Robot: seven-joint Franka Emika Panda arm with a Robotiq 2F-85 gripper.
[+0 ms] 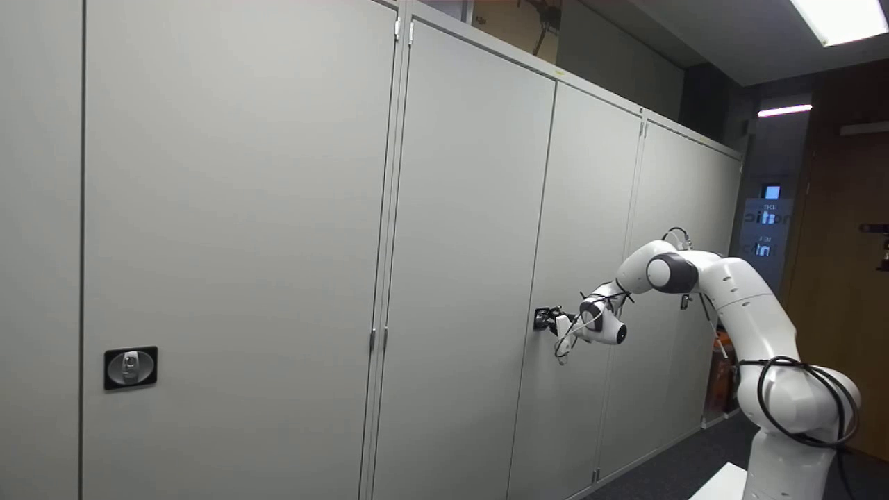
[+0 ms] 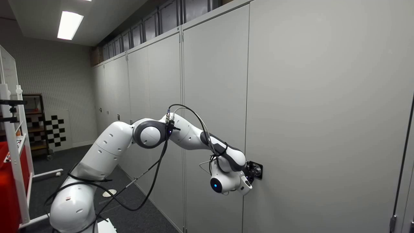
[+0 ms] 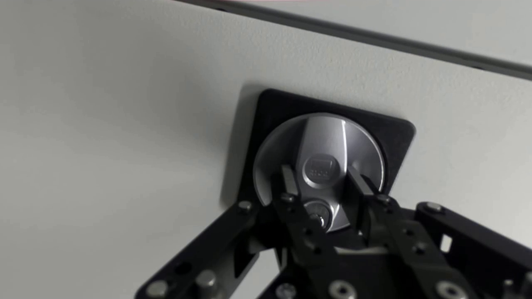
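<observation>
In the wrist view a silver turn handle (image 3: 322,142) sits in a round recess on a black square plate (image 3: 289,102). My gripper has one finger on each side of the handle and is shut on it. Below the handle's round emblem a key lock (image 3: 318,211) shows partly between the fingers. The plate is fixed to a grey cabinet door (image 2: 330,116), close to the seam with its neighbour. From outside, my gripper (image 1: 553,320) reaches the plate (image 1: 541,319), and the handle itself is mostly hidden there. The door looks closed, flush with the one beside it.
Another cabinet door carries a similar handle (image 1: 130,367) at the far left. Tall grey cabinets form a continuous wall. Behind the arm, a white-framed board stand (image 2: 15,155) stands on the dark floor (image 2: 143,209). Cables hang loosely along the arm.
</observation>
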